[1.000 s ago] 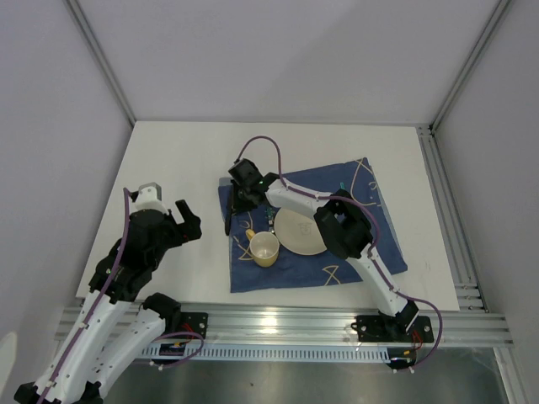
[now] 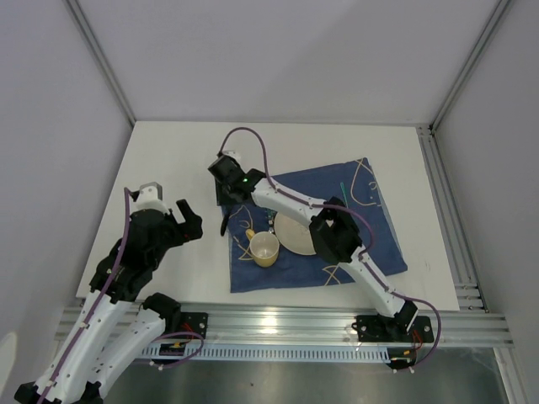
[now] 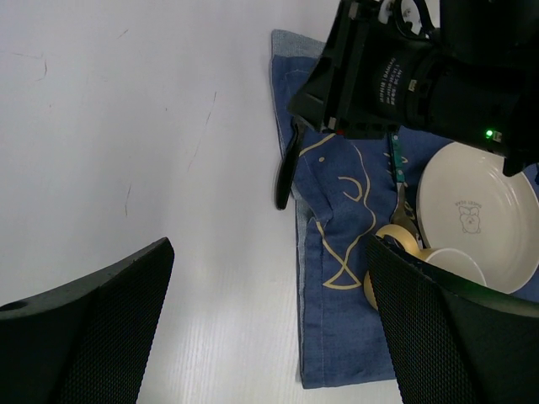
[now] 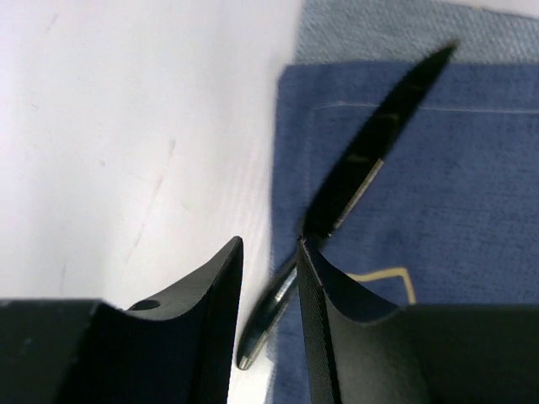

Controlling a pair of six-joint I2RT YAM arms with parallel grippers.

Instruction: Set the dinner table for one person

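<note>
A blue placemat (image 2: pixel 328 278) carries a cream plate (image 2: pixel 295 236), a yellow mug (image 2: pixel 263 251) and a teal-handled utensil (image 3: pixel 396 160) left of the plate. A black knife (image 4: pixel 379 130) lies slanting on the mat's left edge, partly on the white table. Over it hangs my right gripper, open with nothing held, its fingers either side of the lower part of the knife in its wrist view. My left gripper (image 2: pixel 189 215) stands open over the bare table left of the mat, holding nothing.
The white table (image 2: pixel 160 160) is clear at the back and left. A thin teal item (image 2: pixel 344 192) lies toward the mat's right side. Walls enclose the back and sides.
My right gripper has moved up and left, toward the back of the table, and is over the knife. The knife has shifted slightly. The left arm is unchanged.
</note>
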